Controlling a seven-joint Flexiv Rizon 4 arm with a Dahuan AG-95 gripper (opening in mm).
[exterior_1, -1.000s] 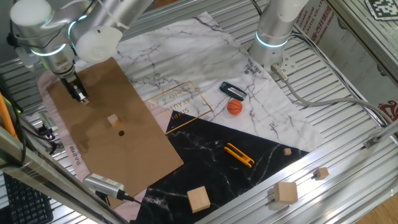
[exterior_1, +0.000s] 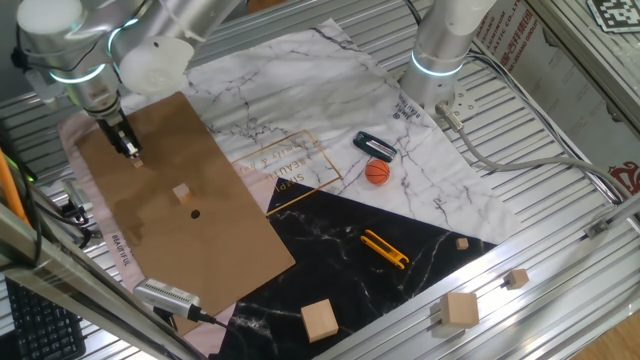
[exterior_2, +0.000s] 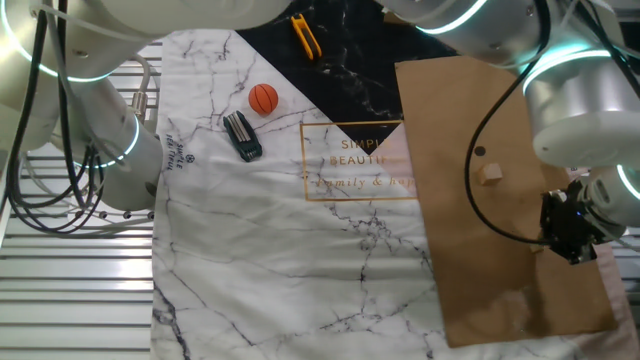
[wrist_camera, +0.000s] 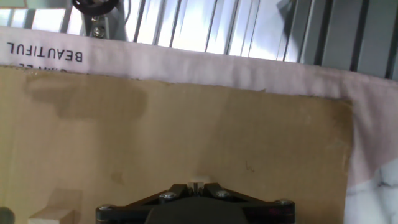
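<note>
My gripper (exterior_1: 134, 155) is low over the brown cardboard sheet (exterior_1: 228, 240), near its far left end. Its fingers are nearly together, empty, just above a small wooden block (exterior_1: 139, 163) on the cardboard. In the wrist view only a sliver of the small block (wrist_camera: 196, 185) shows between the dark fingertips; the rest is hidden. A second, larger wooden block (exterior_1: 182, 193) rests on the cardboard, apart from the gripper. From the opposite side, that larger block (exterior_2: 489, 175) lies left of the gripper (exterior_2: 566, 245).
An orange ball (exterior_1: 377, 172) and a dark green tool (exterior_1: 375, 147) lie on the marble cloth. A yellow cutter (exterior_1: 385, 249) and a wooden cube (exterior_1: 320, 320) are on its black part. Marble cloth beside the cardboard is otherwise clear. A grey device (exterior_1: 167, 298) stands near the cardboard's front edge.
Over the last second the gripper has shifted very slightly, with the small block staying at its fingertips. Everything else on the table looks the same.
</note>
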